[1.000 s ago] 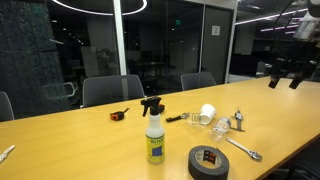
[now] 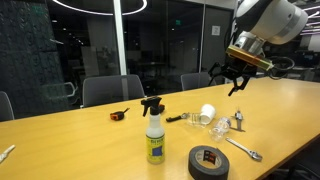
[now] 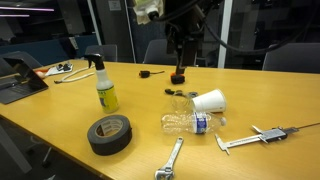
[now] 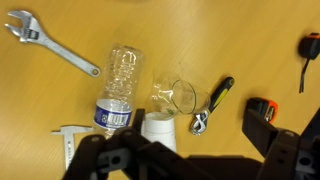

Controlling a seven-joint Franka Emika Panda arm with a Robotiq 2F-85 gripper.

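Observation:
My gripper hangs in the air above the table's right part, open with nothing between its fingers. Below it in the wrist view lie a clear plastic bottle with a blue-and-white label, a clear cup and a white cup, partly covered by a finger. A dark-handled tool with yellow marks lies beside the clear cup. An adjustable wrench and a caliper are farther left. The spray bottle stands upright, with a black tape roll lying near it.
A red-and-black tape measure lies right of the tool, and a second one sits near the right edge of the wrist view. Much of the wooden table is bare on the left. Chairs line the far side.
In exterior view 1 the arm has come in from the right edge, moving left to above the cluster of objects. The gripper stays open, and the table objects have not moved.

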